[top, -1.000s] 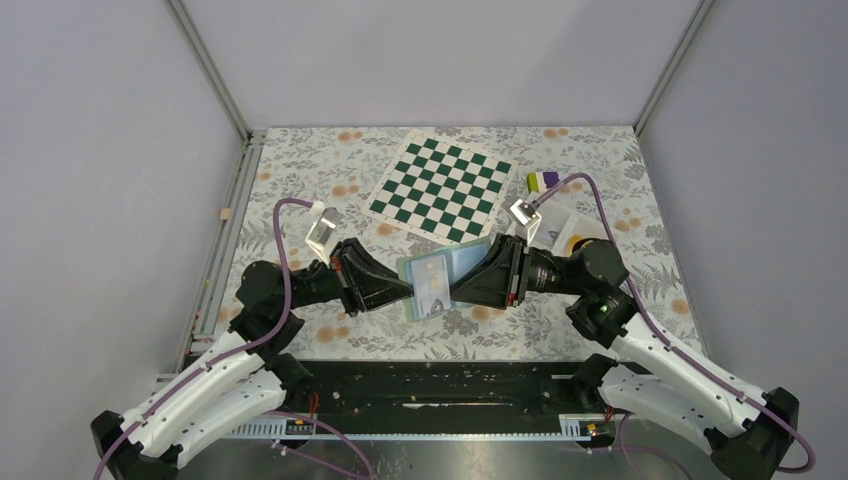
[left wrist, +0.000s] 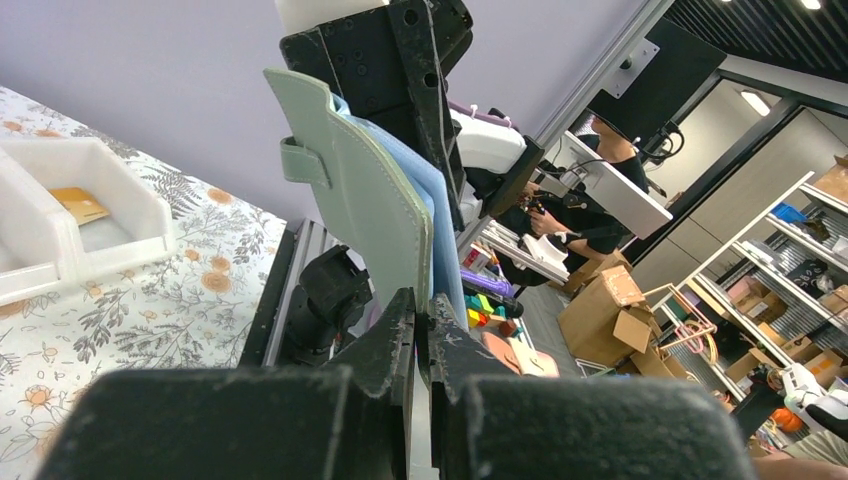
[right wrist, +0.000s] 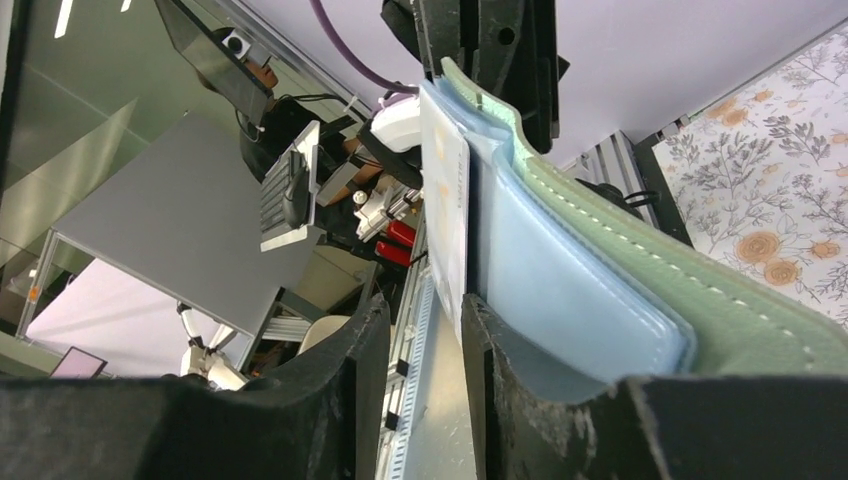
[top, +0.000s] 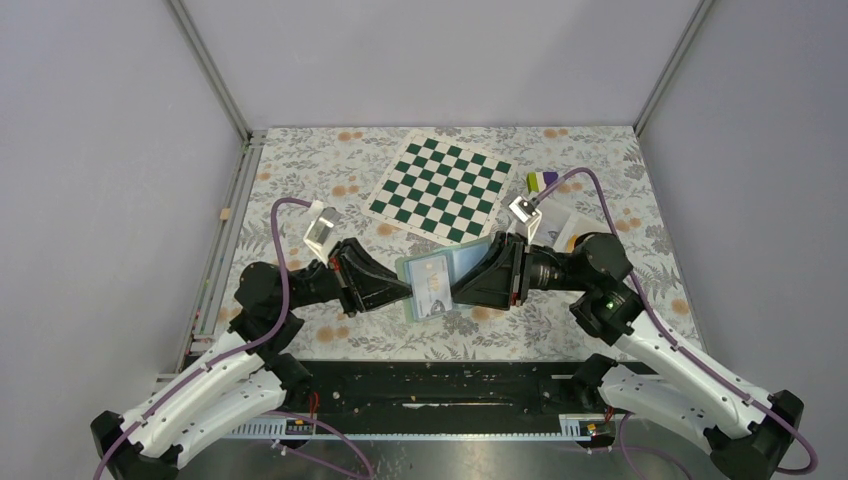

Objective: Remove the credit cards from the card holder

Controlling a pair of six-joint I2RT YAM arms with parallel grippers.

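The light green card holder hangs opened out above the table, its edge pinched by my left gripper, which is shut on it. Light blue sleeves fill its inner side. A pale card shows in the sleeve nearer the left gripper. In the right wrist view this card is seen nearly edge-on. My right gripper is partly open at the holder's inner side. The card's near edge reaches between its fingers, close to the right-hand finger; whether they touch I cannot tell.
A white divided tray with a yellow card inside lies on the table, partly behind the right arm from above. The green checkered board lies flat at the back. Bare patterned cloth surrounds the holder.
The left gripper and holder have hardly moved.
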